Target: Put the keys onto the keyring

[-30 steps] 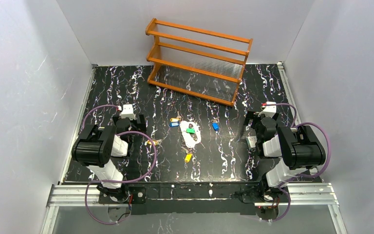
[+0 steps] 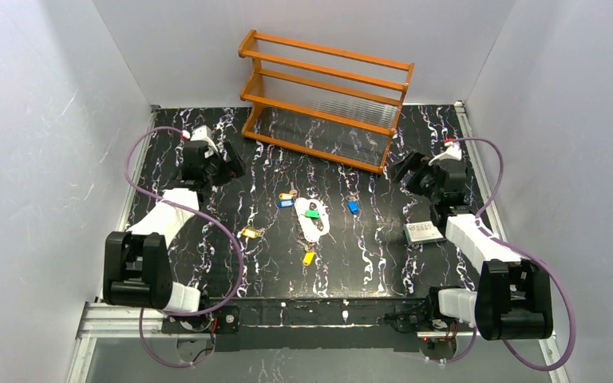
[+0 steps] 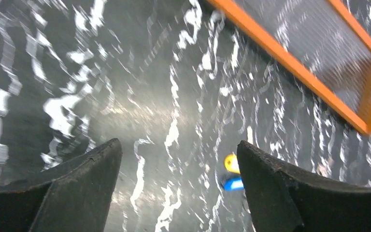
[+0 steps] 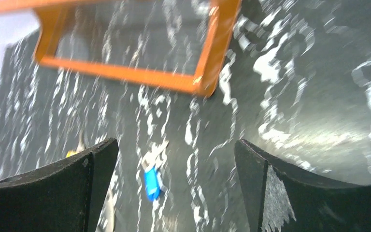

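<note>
A white looped cord (image 2: 302,224), which looks like the keyring, lies mid-table with a green key tag (image 2: 312,214) over it. By its upper left edge are a yellow tag (image 2: 286,195) and a blue tag (image 2: 285,203). Another yellow tag (image 2: 250,233) lies to the left, one more yellow tag (image 2: 309,258) below the cord, and a second blue tag (image 2: 353,207) with its key to the right. My left gripper is open and empty, up and left of the tags. Open and empty too, my right gripper hangs to the right, below the rack's corner.
A tilted orange wooden rack (image 2: 319,152) takes up the back of the table. Near the right arm lies a small white box (image 2: 424,232). Bare dark marbled tabletop (image 2: 383,239) stretches between the second blue tag and the right arm.
Both arms have reached further up the table toward the rack, and the grippers have turned inward. More of the white box and the left yellow tag now shows. The tags and cord stay put.
</note>
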